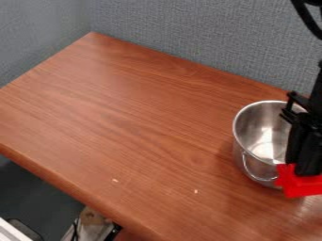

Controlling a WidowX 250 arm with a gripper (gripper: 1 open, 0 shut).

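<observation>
My black gripper (299, 165) is at the right edge of the view, low in front of the steel pot, shut on a red object (299, 185) at its tips. The steel pot (254, 127) with a wire handle stands on the wooden table (126, 113), its right part hidden behind my arm and the red object.
The left and middle of the table are clear apart from a few small pale specks. Grey walls bound the back and left. Past the near left edge are a dark floor and some clutter (90, 224).
</observation>
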